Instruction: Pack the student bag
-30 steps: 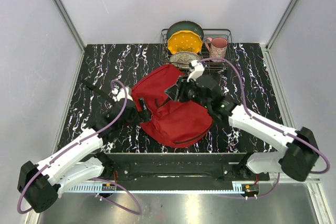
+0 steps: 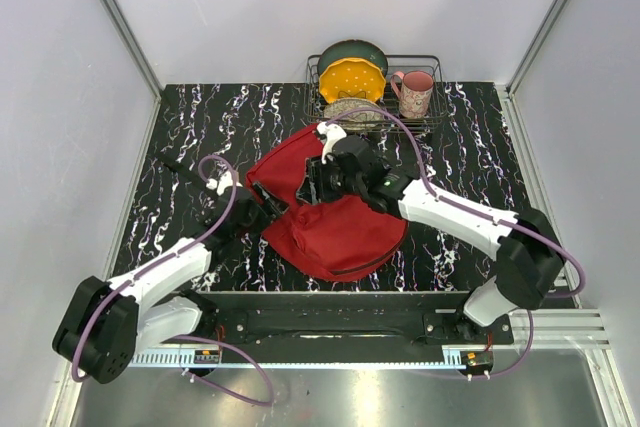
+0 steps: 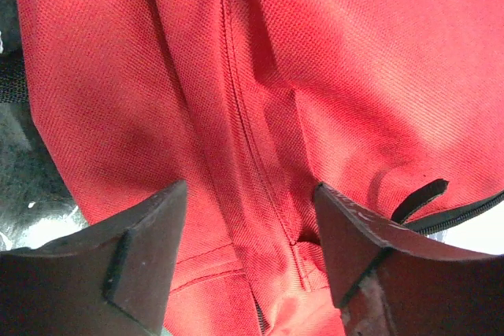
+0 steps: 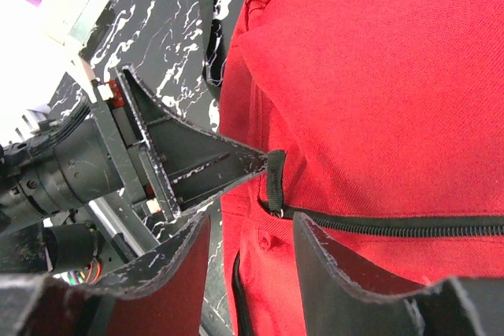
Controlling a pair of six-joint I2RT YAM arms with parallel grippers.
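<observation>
The red bag [image 2: 350, 232] lies flat on the dark marbled table. In the right wrist view its black zipper [image 4: 409, 226] runs across the red cloth, with a black pull tab [image 4: 276, 182] standing at its left end. My left gripper [image 2: 278, 201] is over the bag's left part; its fingers [image 3: 150, 234] are apart above a fold, with cloth visible between them. One finger of it reaches close to the pull tab in the right wrist view; contact cannot be told. Close by, my right gripper is open over the bag, its fingers apart.
A wire rack [image 2: 435, 72] at the back holds a yellow dotted plate [image 2: 352, 81], a green plate and a pink mug [image 2: 413, 95]. A black strap [image 2: 187, 170] extends left from the bag. Bare table lies to the right.
My right gripper has moved left and toward the table's front, closer to my left gripper. The left arm has shifted slightly. The bag has shifted a little around the grippers.
</observation>
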